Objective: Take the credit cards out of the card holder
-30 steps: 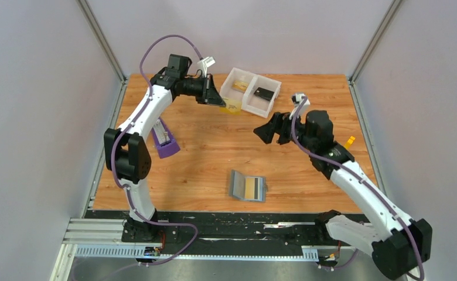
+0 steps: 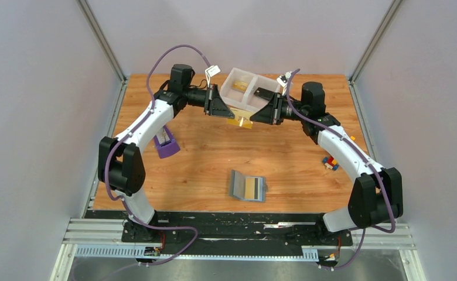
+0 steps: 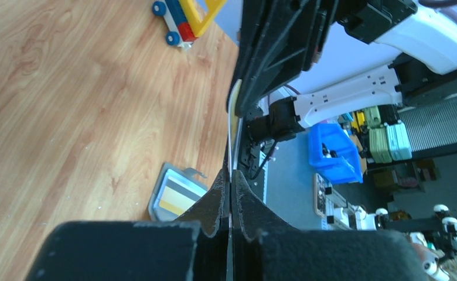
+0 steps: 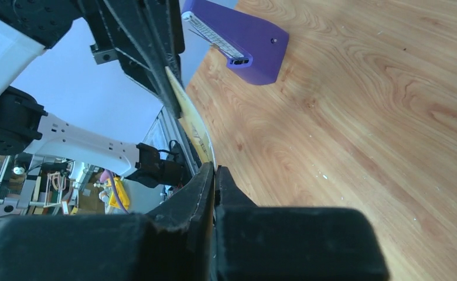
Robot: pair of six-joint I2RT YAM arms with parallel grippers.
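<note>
A thin yellow card [image 2: 243, 120] spans the gap between my two grippers above the table. My left gripper [image 2: 233, 114] is shut on one end; seen from its own wrist, the card [image 3: 230, 134] is nearly edge-on. At the other end my right gripper [image 2: 253, 119] is shut, with the card's edge running in between its fingertips. The card [image 4: 198, 130] bows slightly in the right wrist view. Near the table's front edge the grey card holder [image 2: 237, 184] lies spread open, a yellow card and a dark strip showing on its right side.
Behind the grippers stands a white divided box [image 2: 228, 74], with a yellow card [image 2: 239, 86] in one compartment and a dark card [image 2: 264, 93] in another. A purple stand [image 2: 168, 150] is at the left, toy bricks [image 2: 330, 163] at the right. The middle of the table is clear.
My right gripper has come inward and back to the card and shut there. The left gripper has moved slightly right and forward with the card. The holder has stayed put.
</note>
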